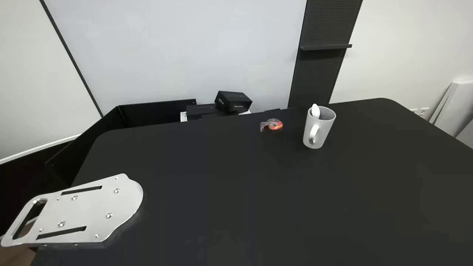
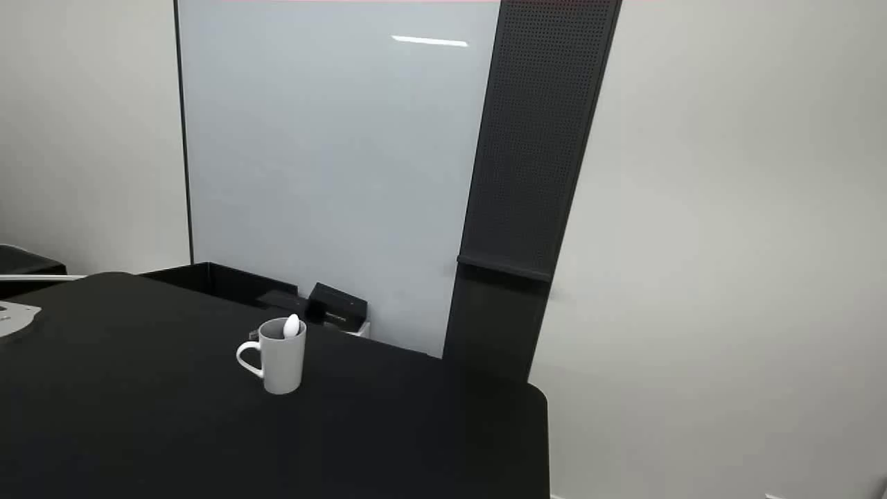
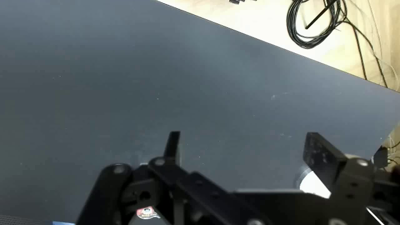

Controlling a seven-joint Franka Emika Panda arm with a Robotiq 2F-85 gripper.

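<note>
In the wrist view my gripper stands open over the dark table, its two fingers wide apart and nothing between them. A light grey mug (image 1: 313, 133) stands upright toward the back right of the table, with a white spoon-like end (image 1: 315, 111) rising above its rim. Exterior view 2 shows that mug (image 2: 282, 366) with its handle to the left. A small tape dispenser (image 1: 273, 125) with an orange-red roll lies left of the mug in exterior view 1. Neither exterior view shows my gripper.
A silver slotted plate (image 1: 91, 208) lies at the table's front left. Behind the back edge sits a black box (image 1: 233, 101). Behind one finger, a white object (image 3: 314, 184) is partly hidden. Cables (image 3: 313, 41) lie beyond the table edge; the table's middle is clear.
</note>
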